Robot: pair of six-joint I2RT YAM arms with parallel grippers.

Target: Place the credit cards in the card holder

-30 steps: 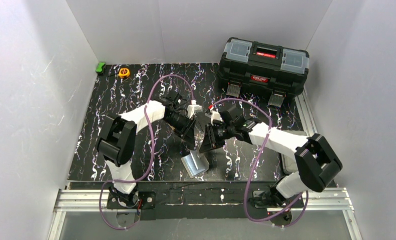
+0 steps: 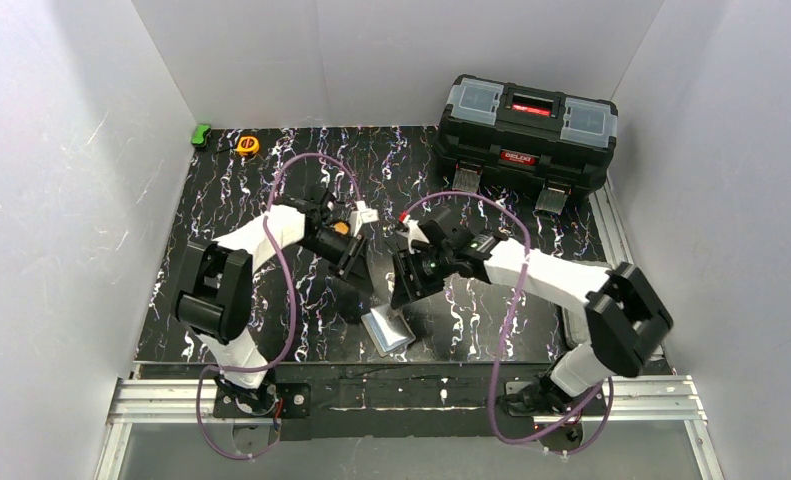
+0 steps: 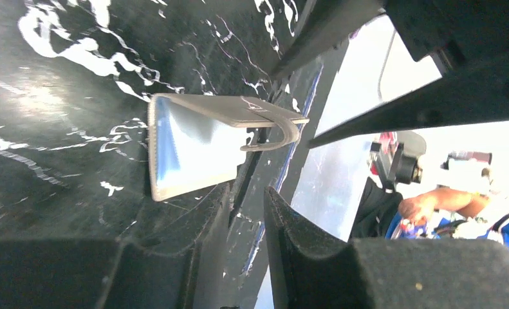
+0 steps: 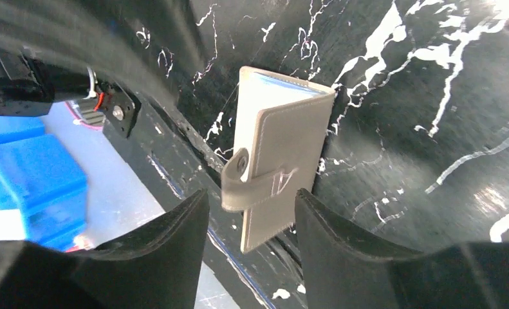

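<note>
The card holder (image 2: 388, 328) lies near the front edge of the table, white-blue inside, with a beige flap and strap raised, as the card holder (image 3: 200, 145) in the left wrist view and the card holder (image 4: 290, 148) in the right wrist view show. My left gripper (image 2: 356, 275) and right gripper (image 2: 403, 290) hover just above it, close to each other. In their wrist views, the left gripper and right gripper have fingertips part open, with nothing clearly held. I cannot tell any separate cards apart inside the holder.
A black toolbox (image 2: 524, 135) stands at the back right. An orange tape measure (image 2: 247, 146) and a green object (image 2: 200, 135) sit at the back left. The left side area of the table beside the arms is mostly clear, but a tray lies at the right edge.
Over the last second my left gripper has drawn back leftward from the holder. My right gripper moved slightly left.
</note>
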